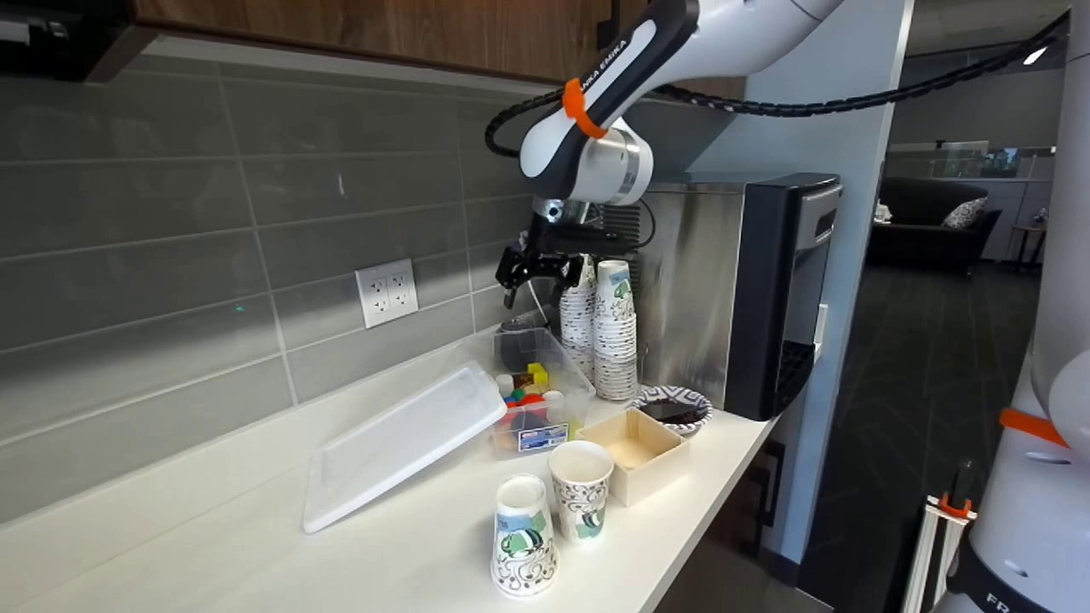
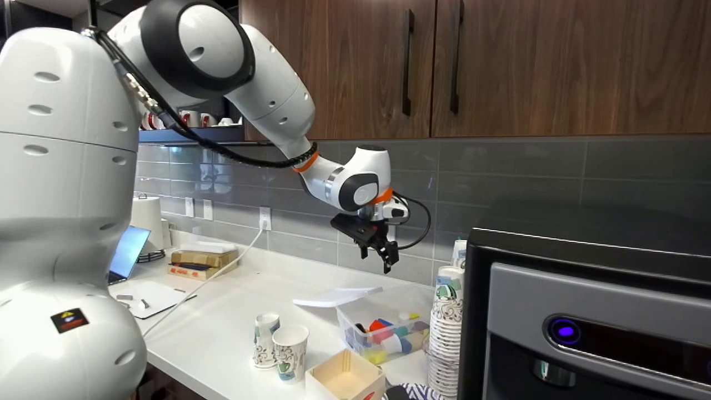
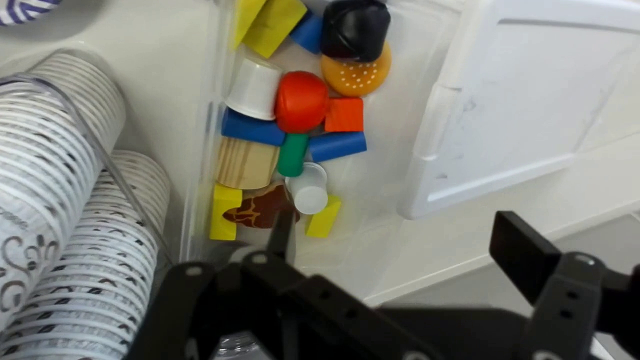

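My gripper [image 1: 538, 289] hangs open in the air above the clear plastic bin [image 1: 507, 352], near the wall. In the wrist view its fingers [image 3: 520, 255] stand wide apart with nothing between them. Several toy pieces lie loose in the bin: a red piece [image 3: 301, 102], a black piece [image 3: 355, 30], an orange dotted disc [image 3: 358, 71], a wooden block [image 3: 247, 163], a small white cup [image 3: 310, 189], a green cylinder [image 3: 292, 155] and blue blocks [image 3: 337, 146]. A brown meat-shaped piece [image 3: 264, 207] is partly covered by the near finger.
Tall paper-cup stacks [image 1: 615, 347] stand beside the bin, close to the dispenser [image 1: 782, 296]. A white lid [image 1: 404, 444] leans on the bin. Two paper cups [image 1: 580, 475], an open wooden box [image 1: 635, 449] and a patterned bowl [image 1: 691, 397] sit toward the front edge.
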